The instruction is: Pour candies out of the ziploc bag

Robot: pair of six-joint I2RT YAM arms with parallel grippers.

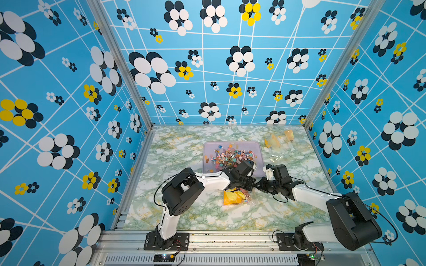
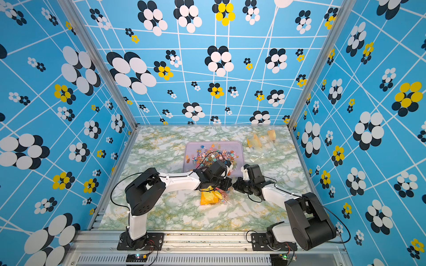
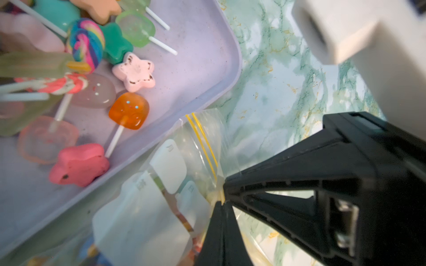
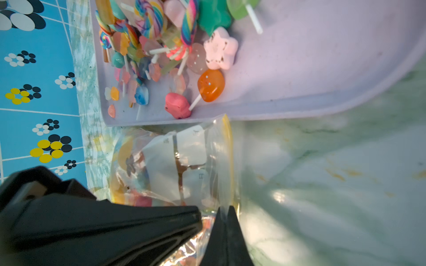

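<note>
The ziploc bag (image 1: 233, 197), clear and orange-yellow with candies inside, lies in front of the lilac tray (image 1: 210, 148). My left gripper is shut on the bag's zip edge (image 3: 197, 133). My right gripper is shut on the same upper edge of the bag (image 4: 177, 164); the two fingertips nearly meet there. In the tray lie many loose candies and lollipops, among them an orange lollipop (image 4: 210, 84) and a pink star (image 3: 79, 164).
Several more clear bags with yellowish contents (image 1: 279, 139) lie at the back right. The marble tabletop (image 1: 164, 146) is free on the left.
</note>
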